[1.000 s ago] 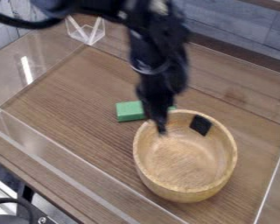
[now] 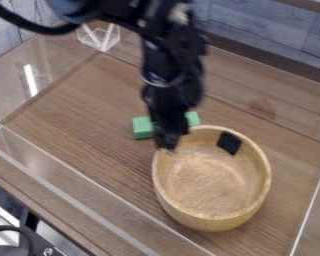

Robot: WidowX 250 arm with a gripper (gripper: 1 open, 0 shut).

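Observation:
My black gripper [image 2: 155, 125] reaches down from the top middle, open, its fingers over the left rim of a tan round bowl [image 2: 208, 189] and beside a green block [image 2: 143, 127], which it partly hides. A small black block [image 2: 230, 142] is at the bowl's upper right edge.
Bare wooden table [image 2: 69, 130] fills the left, with free room there and at the far right. A clear plastic object [image 2: 99, 32] stands at the back left, near the table's edge. A black cable lies at the lower left corner.
My gripper has moved left from over the bowl toward the green block. The bowl and blocks look roughly unmoved.

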